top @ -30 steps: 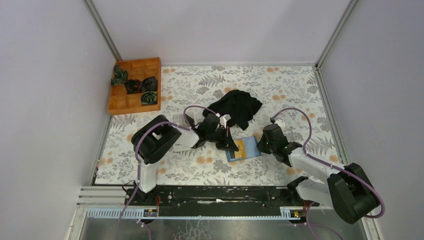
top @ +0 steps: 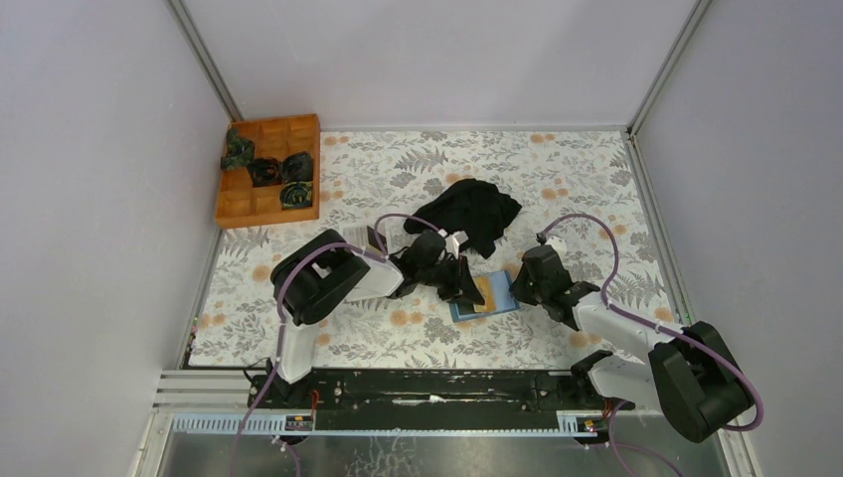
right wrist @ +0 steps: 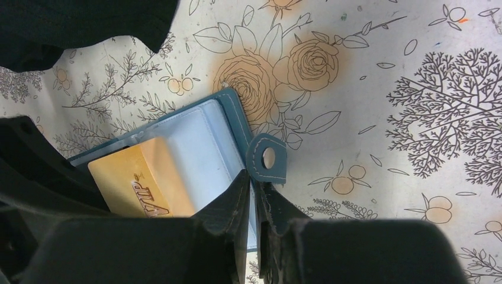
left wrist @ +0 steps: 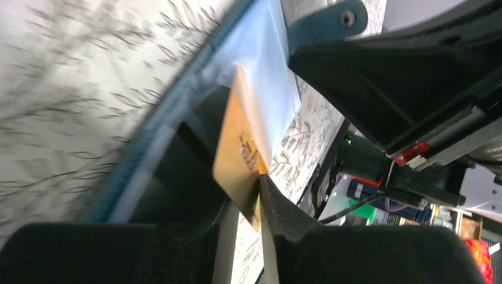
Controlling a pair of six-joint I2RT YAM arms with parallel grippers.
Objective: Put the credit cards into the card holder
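The open blue card holder lies on the floral table, with a yellow card in it. In the left wrist view the card is at my left gripper's fingertips; whether it is gripped I cannot tell. My right gripper is shut at the holder's right edge, by its snap tab; I cannot tell whether the tab is between its fingers.
A black cloth lies behind the holder. A wooden tray with dark coiled items is at the back left. The back right of the table is clear.
My left gripper has moved slightly right over the holder. My right gripper has not visibly moved.
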